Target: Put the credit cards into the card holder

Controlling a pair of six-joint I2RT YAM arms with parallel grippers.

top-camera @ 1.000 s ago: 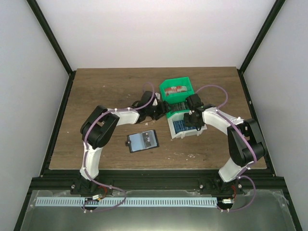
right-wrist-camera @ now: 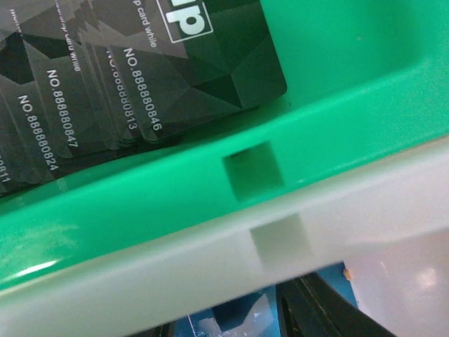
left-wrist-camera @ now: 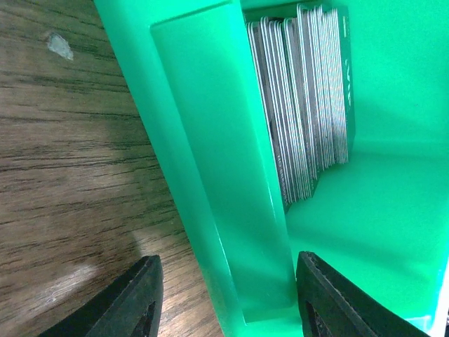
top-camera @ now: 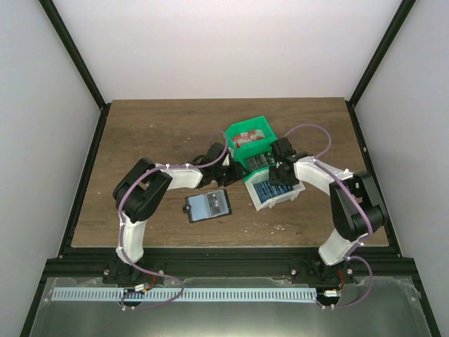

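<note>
The card holder, a flat dark-edged case with a light panel and a dark patch, lies left of the bins. Grey-black cards fill the nearer green bin; blue cards sit in the white bin. My left gripper is shut on a green bin wall, one finger outside and one inside. Over the white bin, my right gripper has its fingers apart above a blue card surface; the white rim partly hides them, so contact with a card cannot be made out.
Red-and-white cards lie in the farther green bin. The bins stand close together in a row, slightly askew. Bare wood surrounds the card holder, and the table's left part is clear.
The row of bins has turned, its near end shifting right and its far end left. My left gripper has moved a little nearer the table's front edge. My right arm has hardly moved.
</note>
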